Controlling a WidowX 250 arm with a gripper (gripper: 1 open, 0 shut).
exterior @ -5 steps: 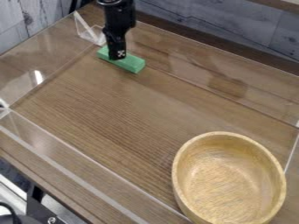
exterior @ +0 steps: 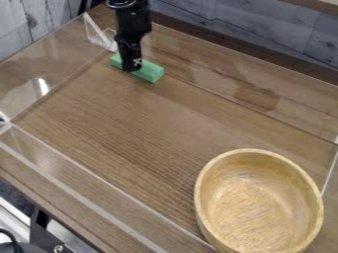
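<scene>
A black robot gripper [exterior: 129, 60] reaches down from the top of the view to a small green rectangular object [exterior: 146, 73] lying on the wooden table, its fingertips low at the object's left part. Whether the fingers are open or shut on it is too small to tell.
A round cream bowl [exterior: 258, 203] sits at the lower right. The wooden table [exterior: 132, 138] is clear through the middle. Its back edge runs along a wall at the upper right, and a clear plastic-like item stands left of the gripper.
The gripper has moved slightly down toward the green object's left part. The green object and the bowl look to be in the same places.
</scene>
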